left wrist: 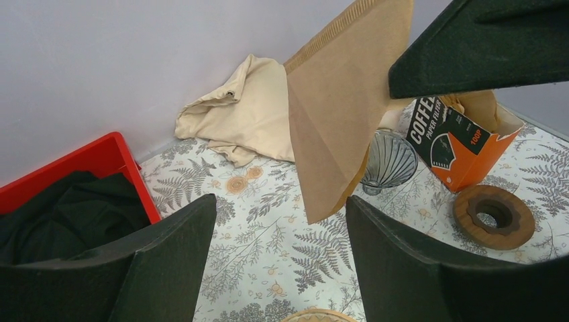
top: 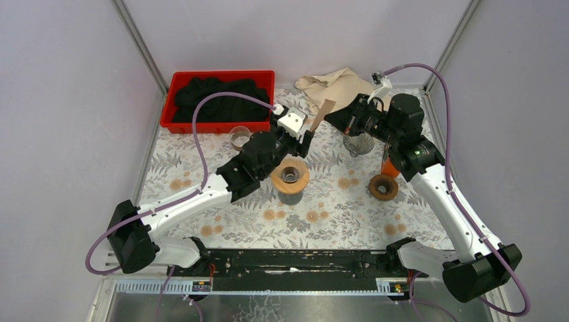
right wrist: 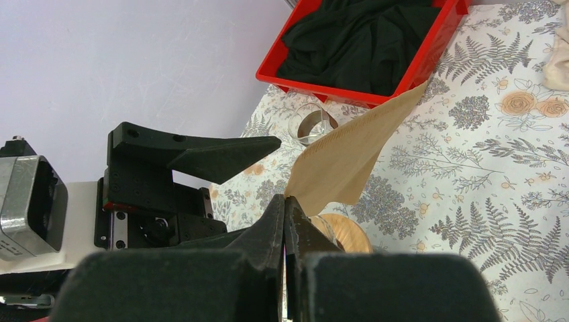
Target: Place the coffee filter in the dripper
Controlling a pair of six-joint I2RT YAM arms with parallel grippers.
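A folded brown paper coffee filter (top: 323,114) hangs in the air, one edge pinched in my right gripper, which is shut on it. My left gripper is open, its fingers pointing at the filter. The filter's lower corner (left wrist: 319,201) appears between those fingers in the left wrist view; in the right wrist view it hangs just beyond their tips. Below and nearer the front stands the dripper, a ribbed cone (top: 290,174) within a wooden ring (top: 303,181) on a clear vessel. Only the ring's edge (left wrist: 319,315) enters the left wrist view.
Behind left is a red bin (top: 274,86) with dark cloth; a small glass (top: 240,137) stands before it. Beige cloth (top: 339,86) lies at the back. To the right are a ribbed glass cone (left wrist: 390,161), filter box (left wrist: 459,144) and wooden ring (left wrist: 493,216). The front table is clear.
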